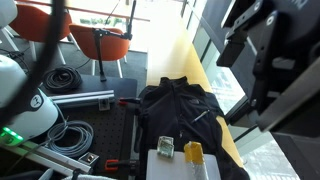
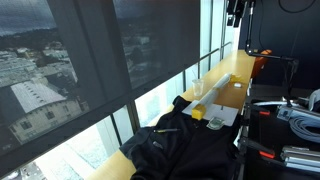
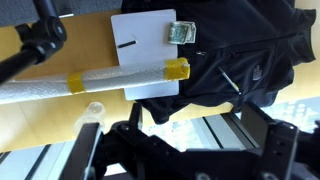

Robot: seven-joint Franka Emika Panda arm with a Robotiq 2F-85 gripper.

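My gripper stands open in the wrist view, its dark fingers point(image 3: 128, 137) apart with nothing between them. A dark jacket point(image 3: 240, 65) lies spread out beneath, also visible on the table as a black jacket point(image 1: 180, 112). A white tube with yellow end bands point(image 3: 115, 77) lies across a white board point(image 3: 140, 38), its banded end reaching the jacket's edge. On the board rests a small folded, greenish dollar bill point(image 3: 182, 32). In the second exterior view the gripper point(image 2: 237, 12) hangs high above the table, well clear of the tube point(image 2: 212, 98).
A clear cup point(image 3: 93, 111) stands beside the tube. A tall window point(image 2: 90, 90) runs along the table's far side. Coiled cables point(image 1: 68, 137) and orange chairs point(image 1: 100, 42) are off the table. Bare wooden table point(image 1: 185, 58) shows beyond the jacket.
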